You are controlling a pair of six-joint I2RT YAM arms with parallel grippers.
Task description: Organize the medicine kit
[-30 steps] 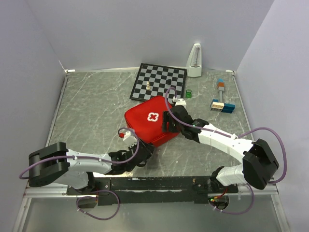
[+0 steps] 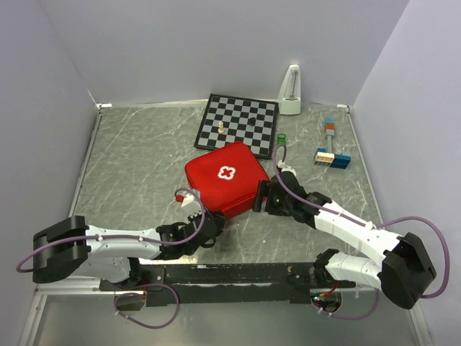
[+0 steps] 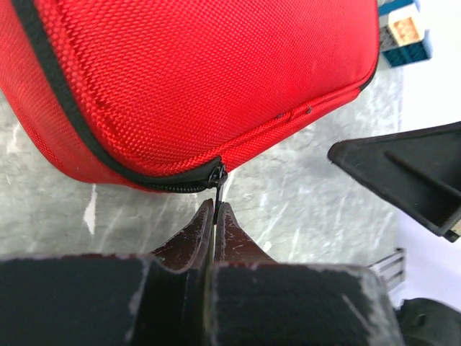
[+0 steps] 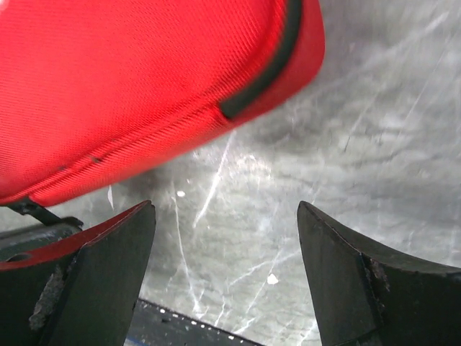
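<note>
The red medicine kit (image 2: 226, 174), its white cross facing up, lies closed at the middle of the table. Along its near side, my left gripper is shut on the thin black zipper pull (image 3: 218, 196) at the end of the dark zipper, as the left wrist view shows. My right gripper is open just off the kit's near right corner. Only grey table shows between its fingers, and the kit's red side (image 4: 284, 83) is beyond them. The kit's contents are hidden.
Behind the kit lies a chessboard (image 2: 241, 124) with a few pieces, a white metronome (image 2: 290, 90) beside it. A green item (image 2: 282, 139) and a blue block structure (image 2: 332, 155) are to the right. The table's left side (image 2: 130, 166) is clear.
My right gripper has moved off the kit's right part, to the right and nearer the front. The left gripper shifted slightly left. The kit is nearly unmoved.
</note>
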